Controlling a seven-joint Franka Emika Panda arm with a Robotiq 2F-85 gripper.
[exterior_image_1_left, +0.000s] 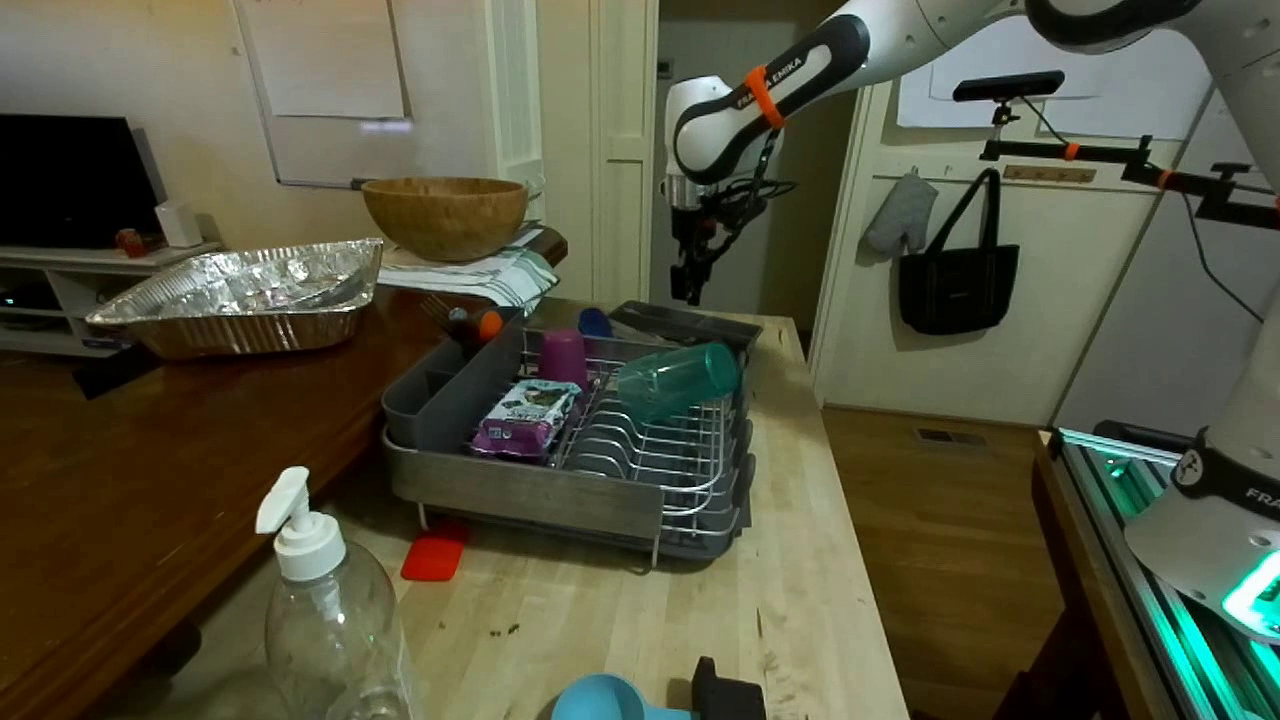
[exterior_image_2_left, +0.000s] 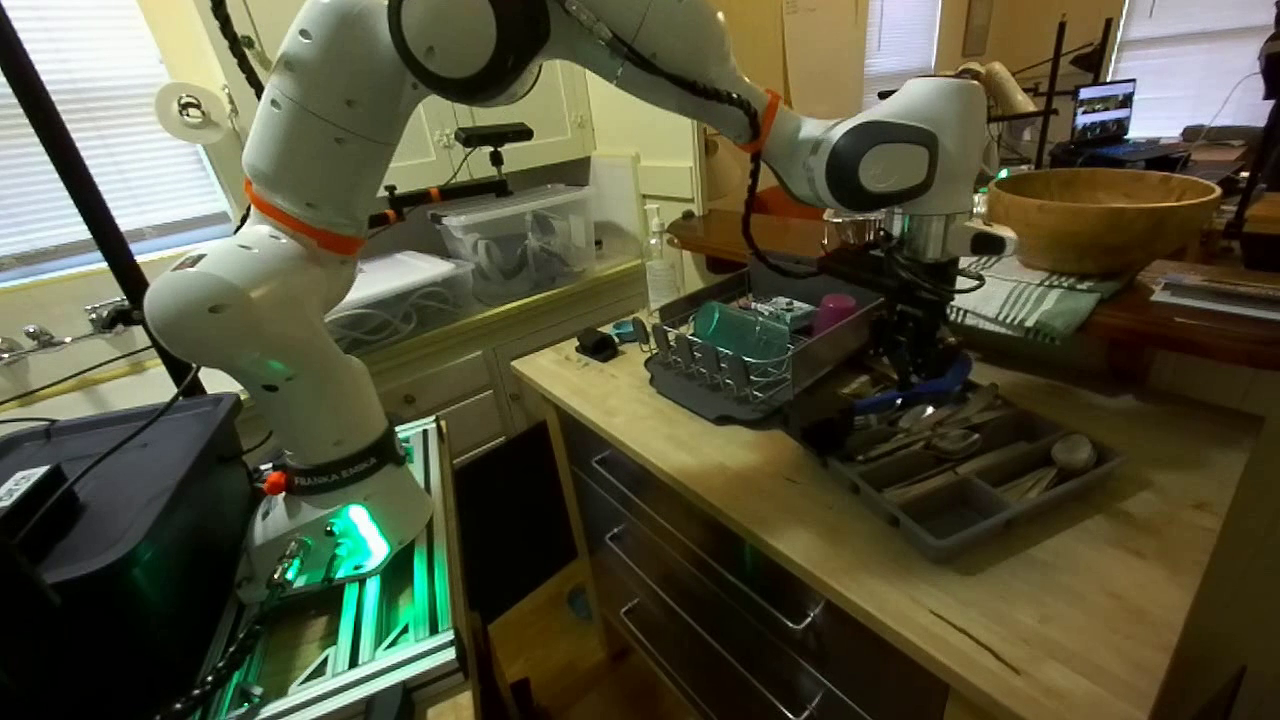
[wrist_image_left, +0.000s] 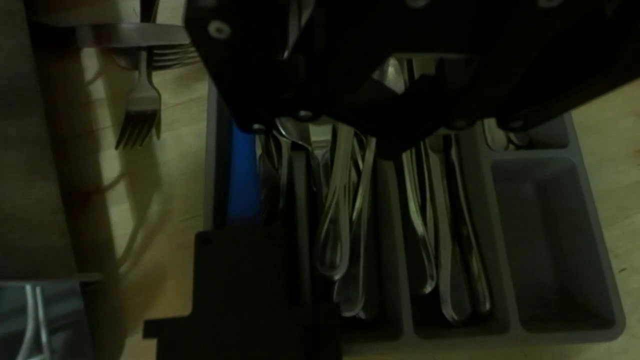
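Observation:
My gripper (exterior_image_1_left: 687, 288) is shut and points down beyond the dish rack; no utensil shows at its fingertips in exterior view 1. In exterior view 2 the gripper (exterior_image_2_left: 914, 358) is at the far end of a grey cutlery tray (exterior_image_2_left: 948, 542), close to a blue utensil (exterior_image_2_left: 918, 394). The wrist view is dark, and black gripper parts cover much of the tray (wrist_image_left: 576, 333). Metal cutlery (wrist_image_left: 345, 234) fills its middle compartments. Left of the tray, a fork (wrist_image_left: 143, 108) lies on the counter, near a flat metal piece (wrist_image_left: 135, 35) whose right end is hidden.
The dish rack (exterior_image_1_left: 528, 486) holds a teal cup (exterior_image_1_left: 678, 384), a purple cup (exterior_image_1_left: 563, 356) and a purple package (exterior_image_1_left: 525, 418). A wooden bowl (exterior_image_1_left: 446, 218) stands on the raised dark table. In the wrist view, a black shape (wrist_image_left: 240, 288) hides the tray's lower left. Counter right of the tray is clear.

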